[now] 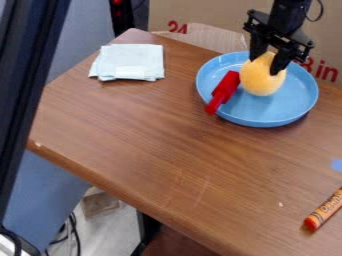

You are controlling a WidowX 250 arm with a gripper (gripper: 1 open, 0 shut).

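My black gripper (271, 52) hangs over the blue plate (297, 102) at the upper right, its fingers down at the top of a pale yellow round object (262, 80) on the plate. Whether the fingers are closed on it is hard to tell. A red object (223, 92) lies on the plate's left part, beside the yellow one.
A folded white cloth (127, 61) lies at the back left of the wooden table (147, 150). An orange tube (323, 208) lies at the front right. Cardboard (201, 18) stands behind. The table's middle is clear.
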